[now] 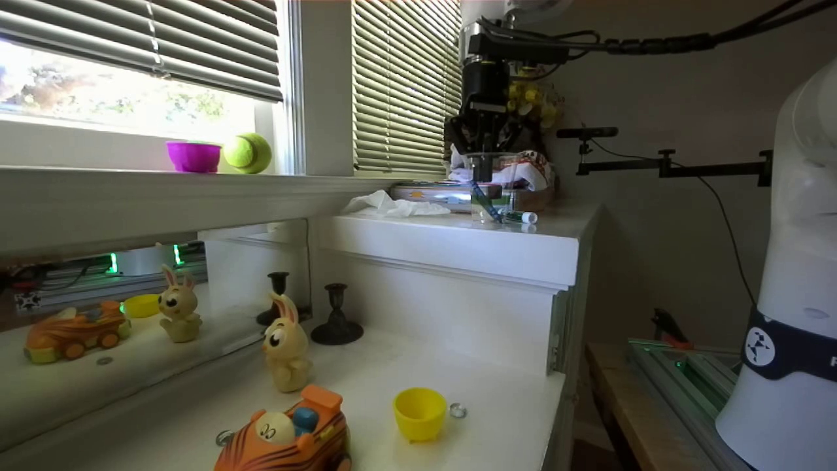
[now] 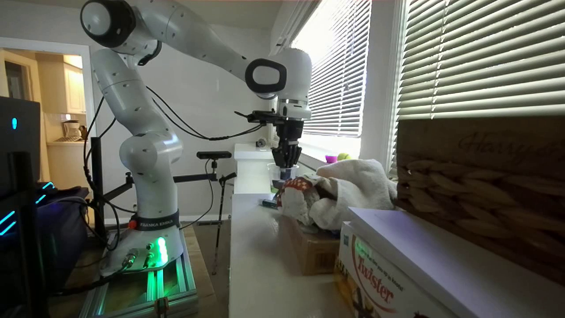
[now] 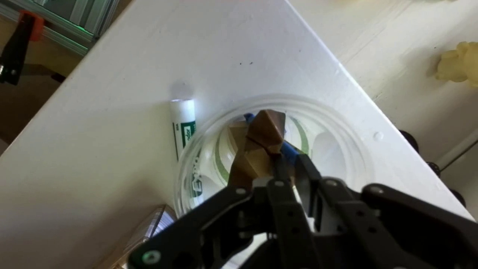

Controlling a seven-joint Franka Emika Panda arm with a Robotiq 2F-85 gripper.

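A clear round container [image 3: 358,148] stands near the counter's corner. Inside it leans a blue pen-like item [image 3: 289,151], partly hidden by my fingers. My gripper [image 1: 482,174] points straight down, its fingertips below the container's rim. The fingers are close together; whether anything is between them cannot be told. A brown faceted shape [image 3: 265,130] shows at the fingertips in the wrist view, and what it belongs to is unclear. A white-and-green marker or tube [image 3: 182,120] lies on the counter just outside the container.
Crumpled white tissue [image 1: 392,205] lies on the raised counter. A white cloth [image 2: 349,196] is heaped near the container. Lower down are a yellow cup [image 1: 420,413], a bunny figure [image 1: 286,349] and an orange toy car [image 1: 294,436]. The counter toward its corner is otherwise clear.
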